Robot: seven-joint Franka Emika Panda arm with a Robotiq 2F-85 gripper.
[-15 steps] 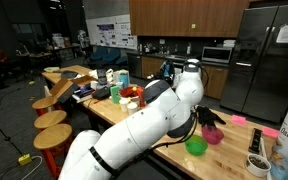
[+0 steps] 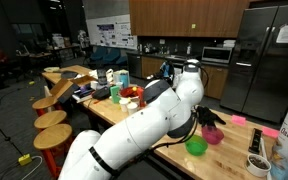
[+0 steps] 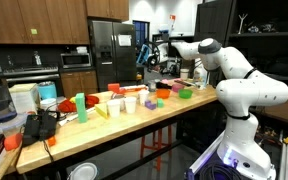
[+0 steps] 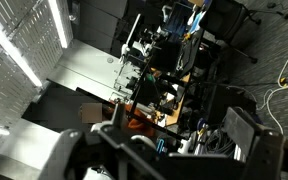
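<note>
My gripper (image 2: 212, 118) is a dark shape at the end of the white arm, in line with a pink bowl (image 2: 213, 136) in exterior view 1. From the other side, exterior view 2 shows the gripper (image 3: 144, 55) held well above the table. Wide apart in the wrist view are its dark fingers (image 4: 258, 142), with nothing seen between them. A green bowl (image 2: 196, 146) stands beside the pink one on the wooden table (image 2: 174, 153).
White cups (image 3: 131, 104), a green box (image 3: 81, 107) and several small items crowd the table. A white round container (image 2: 257, 165) sits near one end. Stools (image 2: 52, 138) line one side. Bare wood shows at the front of the table in exterior view 2.
</note>
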